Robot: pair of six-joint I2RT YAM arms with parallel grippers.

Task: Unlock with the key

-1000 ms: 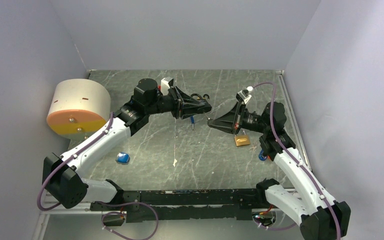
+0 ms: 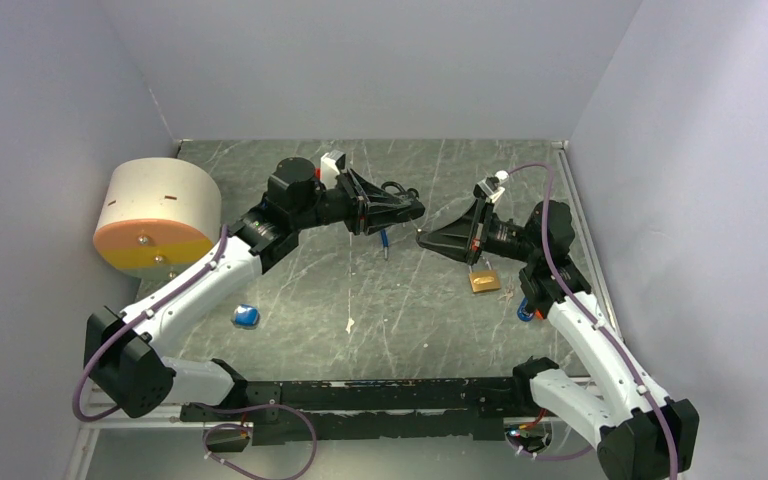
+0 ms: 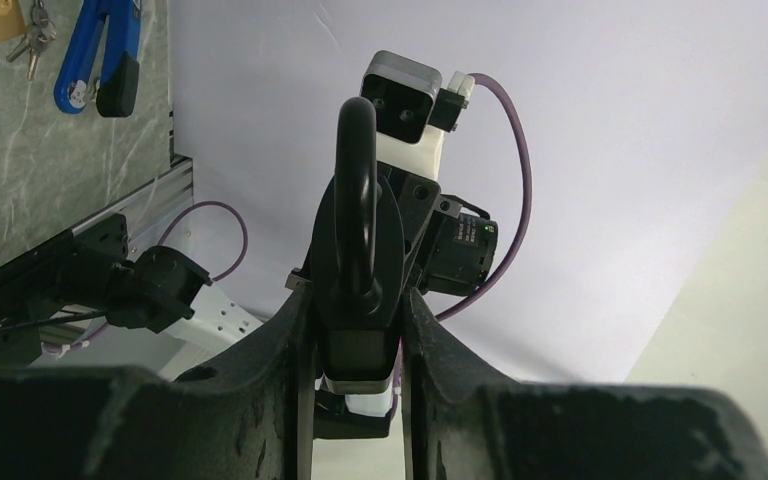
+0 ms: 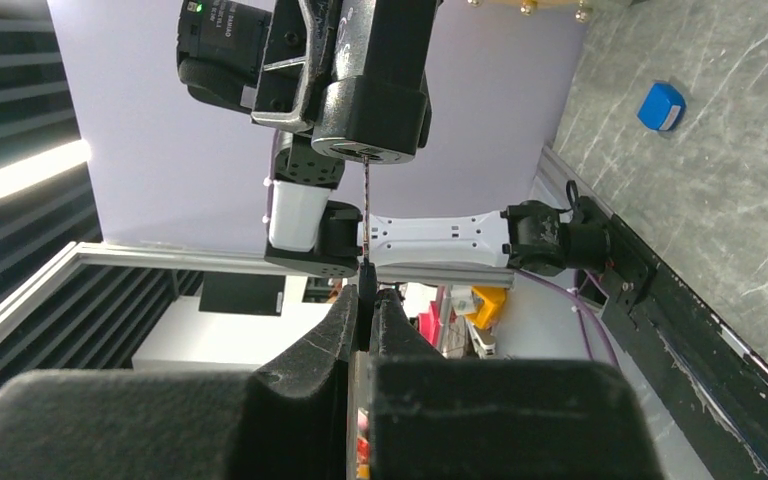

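A black lock with a thick shackle (image 3: 358, 310) is in my left gripper, which grips it at the centre top of the table, raised. My right gripper is shut on a thin key (image 4: 366, 215), whose blade points at the keyhole in the underside of the lock body (image 4: 365, 120); the blade's tip meets or nearly meets it. In the top view the two grippers face each other, left (image 2: 395, 210) and right (image 2: 430, 240).
A brass padlock (image 2: 485, 281), loose keys (image 3: 35, 45), blue cutters (image 3: 95, 55) and a small blue object (image 2: 245, 316) lie on the grey table. A white drum-shaped object (image 2: 155, 205) stands at the left. The front middle of the table is clear.
The grippers have shifted only very slightly; in the top view the right one sits a touch further back and the left one barely differs.
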